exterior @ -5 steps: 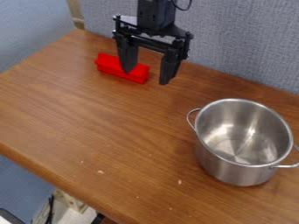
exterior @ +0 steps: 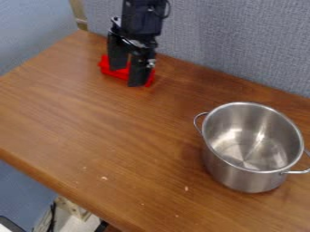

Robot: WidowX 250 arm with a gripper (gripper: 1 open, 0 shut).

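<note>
My black gripper (exterior: pixel 129 63) hangs over a red object (exterior: pixel 145 80) at the back of the wooden table, its open fingers at or just above it and partly hiding it. Whether they touch it I cannot tell. A steel pot (exterior: pixel 249 145) with two wire handles stands at the right.
The wooden table (exterior: pixel 103 145) is clear at the front and left. A grey wall (exterior: pixel 242 41) runs along the back, and the table's left edge drops to a blue surface.
My gripper has moved left and turned, from beside and above the red object to over it. The pot has not moved.
</note>
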